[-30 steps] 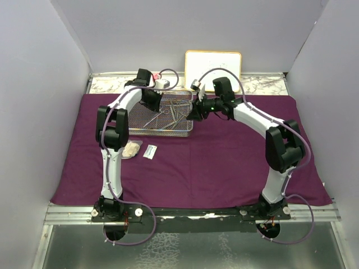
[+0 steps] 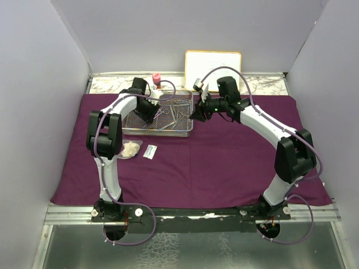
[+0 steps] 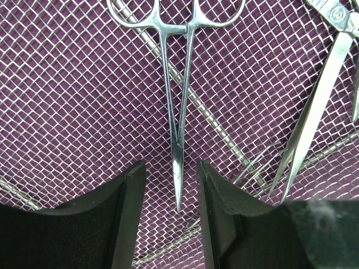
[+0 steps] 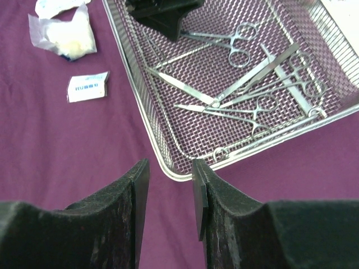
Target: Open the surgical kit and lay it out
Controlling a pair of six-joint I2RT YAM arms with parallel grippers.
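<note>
A wire mesh basket [image 2: 168, 132] holds several steel instruments. My left gripper stands open just above a long forceps [image 3: 185, 61], whose tips lie between its fingers in the left wrist view; scissors [image 3: 325, 84] lie to the right. My right gripper is part open outside the basket's corner, with nothing visible between its fingers. In the right wrist view, more scissors and clamps [image 4: 235, 45] lie inside the basket, and the left gripper shows at its top.
A bagged white bundle [image 2: 130, 149] and a small white packet [image 2: 150, 152] lie on the purple cloth in front of the basket. A white board [image 2: 213, 61] and a pink object [image 2: 156, 78] stand behind. The cloth's right and front areas are otherwise clear.
My left gripper has moved leftward and toward the front over the basket. The right arm's elbow has swung outward and toward the front, its gripper shifting slightly.
</note>
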